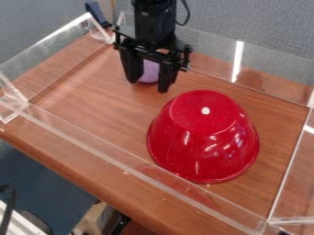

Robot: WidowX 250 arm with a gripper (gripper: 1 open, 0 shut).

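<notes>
A black gripper (149,62) hangs at the top centre with its fingers pointing down and spread apart. Just behind it a purple object (149,73) rests on the wooden floor, partly hidden by the gripper. A large glossy red bowl (203,138) lies upside down to the right and nearer the camera, apart from the gripper.
Clear plastic walls surround the wooden surface (92,110). The left and middle of the surface are bare. A dark cable and a light block sit outside at the lower left.
</notes>
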